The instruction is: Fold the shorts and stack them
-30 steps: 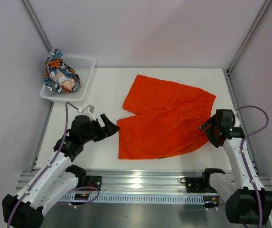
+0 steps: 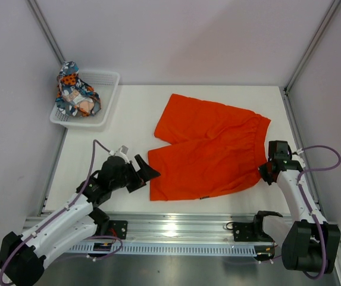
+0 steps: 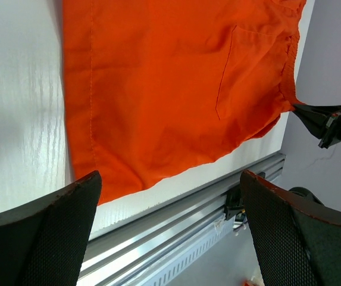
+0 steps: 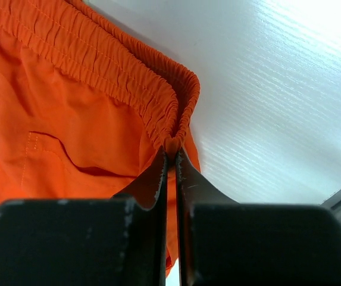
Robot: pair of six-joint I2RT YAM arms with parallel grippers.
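Orange-red shorts (image 2: 209,161) lie spread on the white table, legs toward the left, waistband at the right. My right gripper is shut on the waistband's lower corner (image 4: 158,104), pinching the bunched elastic between its fingertips. My left gripper (image 2: 143,170) stands open over the lower leg's left edge; in the left wrist view its wide-apart fingers (image 3: 51,226) frame that leg's corner, with nothing held.
A white basket (image 2: 103,113) at the back left holds patterned blue and orange cloth (image 2: 75,89). Bare table (image 2: 128,107) shows left of and behind the shorts. Metal rails (image 2: 170,220) run along the front edge.
My right gripper has moved down onto the waistband corner and closed on it. My left gripper has shifted right and slightly down toward the leg's edge.
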